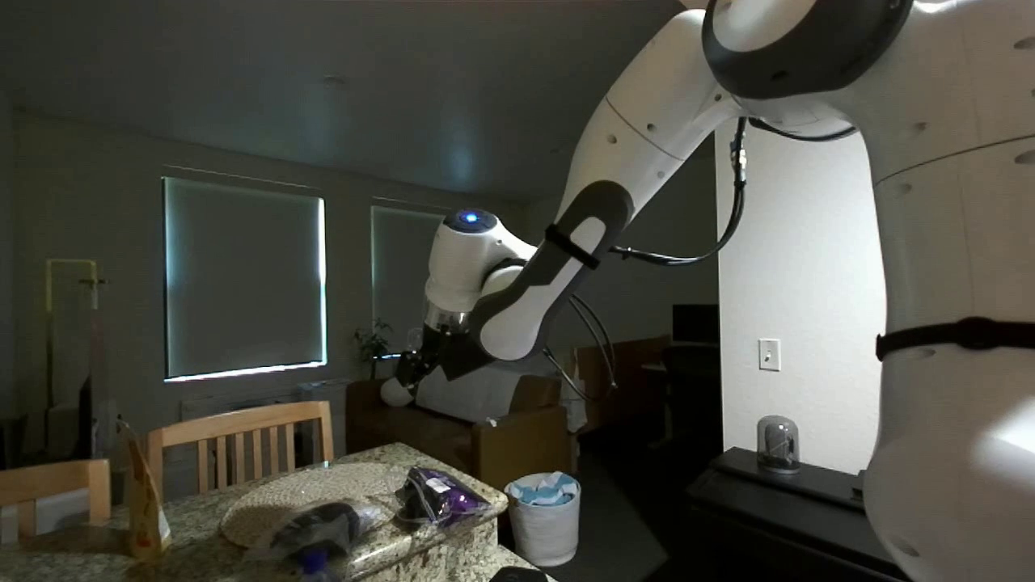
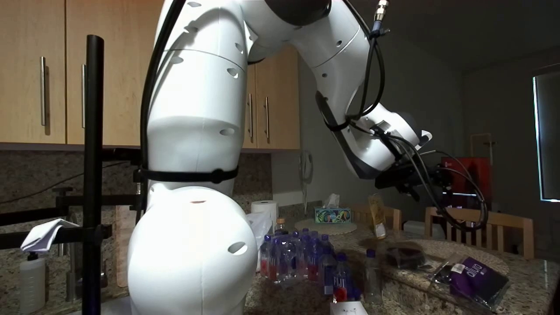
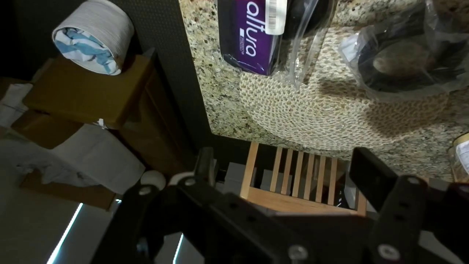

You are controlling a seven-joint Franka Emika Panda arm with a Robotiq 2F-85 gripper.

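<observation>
My gripper is open, its two dark fingers spread wide with nothing between them; in the wrist view a wooden chair and the counter edge show beyond the gap. In exterior view 1 the gripper hangs in the air above the far side of the granite counter. A purple and black "altura" package in clear plastic lies on the counter by its corner. Beside it, a clear bag with something dark inside rests partly on a round woven mat. Neither package touches the gripper.
Several bottles crowd the counter near the arm's base. A standing yellow bag and wooden chairs border the counter. On the floor past its corner stands a white basket with blue-white cloth.
</observation>
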